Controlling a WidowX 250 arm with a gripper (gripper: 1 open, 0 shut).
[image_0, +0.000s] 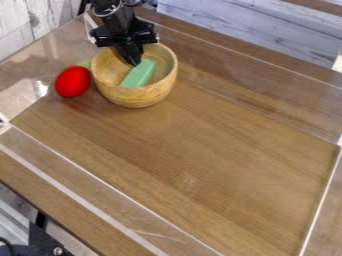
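Note:
A wooden bowl (136, 95) sits at the upper left of the table, with a green block (139, 77) lying inside it. My black gripper (131, 53) is over the back part of the bowl, above the upper end of the block, shut with nothing visible between its fingers; its fingertips are small and partly hard to make out. A red round object (74, 81) rests just left of the bowl, touching or very close to it.
A small light green item (83, 64) shows behind the red object. White plank walls (281, 22) stand at the back and left. The table's right and front are clear.

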